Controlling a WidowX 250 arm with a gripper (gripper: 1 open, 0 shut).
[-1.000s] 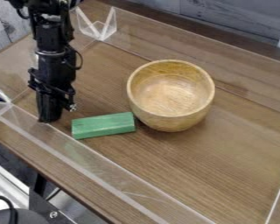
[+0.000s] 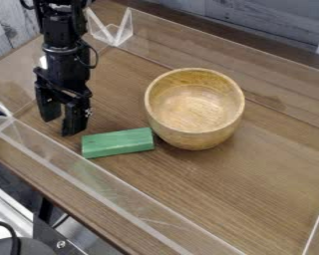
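The black robot gripper (image 2: 64,110) reaches down from the upper left onto the wooden table, its fingers standing open near the table's left side. A green rectangular block (image 2: 117,142) lies flat just to the lower right of it, apart from the fingers. Whether anything small is between the dark fingers cannot be seen clearly.
A wooden bowl (image 2: 193,106) stands right of the gripper, behind the green block. Transparent edging runs along the table's left and top. The table (image 2: 255,189) is bare at the front right and back right.
The gripper has shifted and tilted slightly, with its lower part now appearing more upright and spread. The block and bowl have not moved.
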